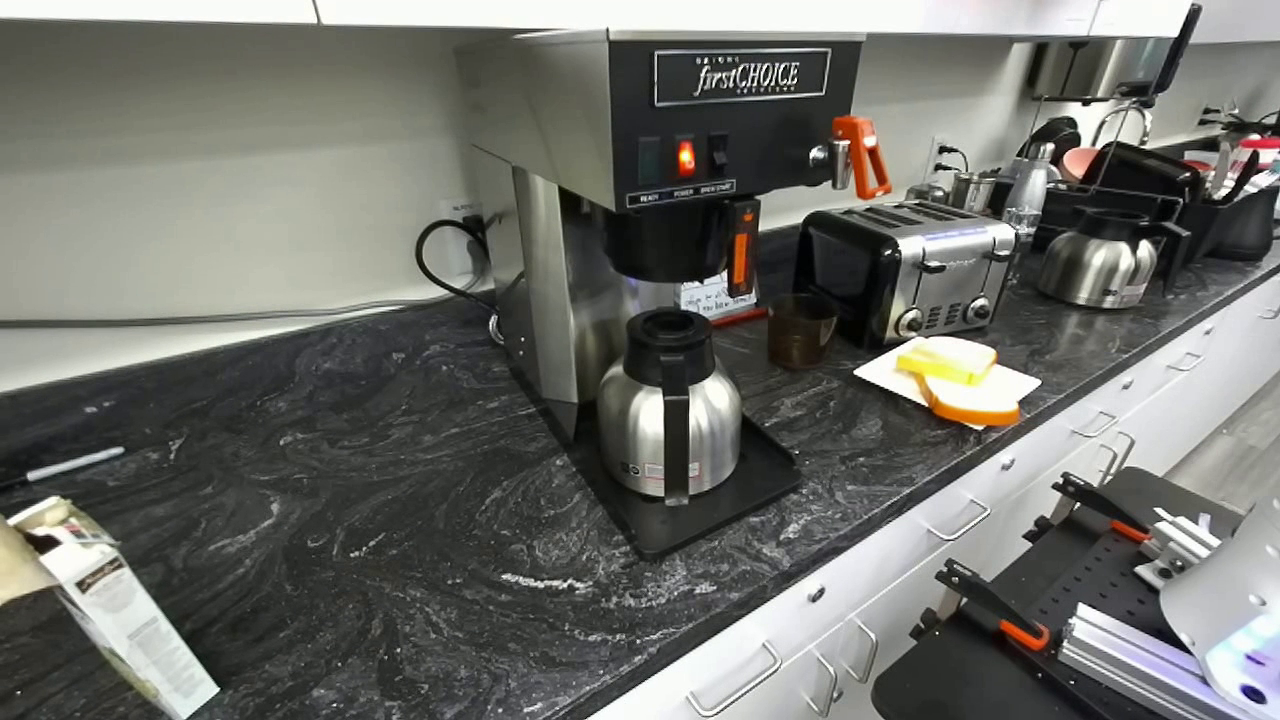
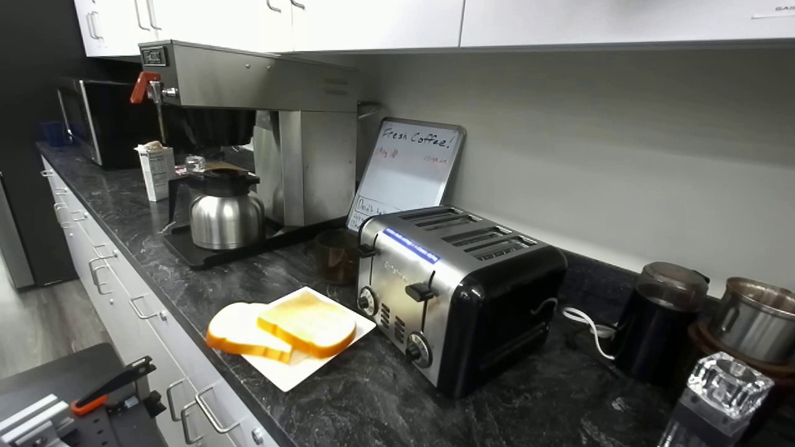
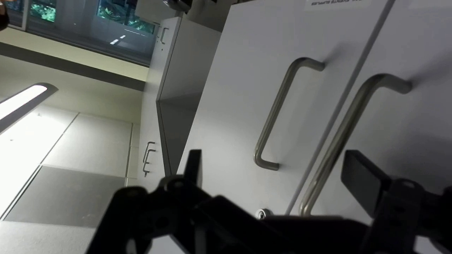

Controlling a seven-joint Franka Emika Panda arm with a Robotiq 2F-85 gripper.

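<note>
In the wrist view my gripper stands open, its dark fingers spread wide with nothing between them. Beyond it are white cabinet doors with two metal bar handles; whether the fingers touch anything there is hard to judge, but none appears to. Neither exterior view shows the gripper, only part of the white arm base at the lower right of exterior view 1. On the counter, two bread slices overlap on a square white plate, in front of a four-slot steel toaster.
A coffee maker holds a steel carafe on its base. A brown cup stands between it and the toaster. An opened carton sits at the left. White cabinets overhang the counter, whose left stretch is mostly bare.
</note>
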